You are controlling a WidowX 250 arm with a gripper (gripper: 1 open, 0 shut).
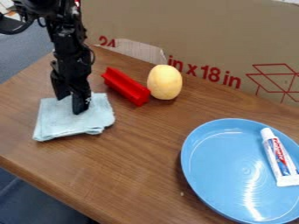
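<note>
A folded pale blue-white cloth (66, 123) lies on the wooden table toward the left. The black gripper (73, 101) is lowered onto the cloth's upper part, fingertips at the fabric; the dark fingers overlap, and whether any fabric is between them is hidden.
A red bar-shaped object (125, 86) and a yellow egg-shaped object (165, 81) sit behind, to the right. A blue plate (228, 179) holding a toothpaste tube (278, 157) is at the right. A cardboard box (198, 35) stands at the back. The table's middle and front are clear.
</note>
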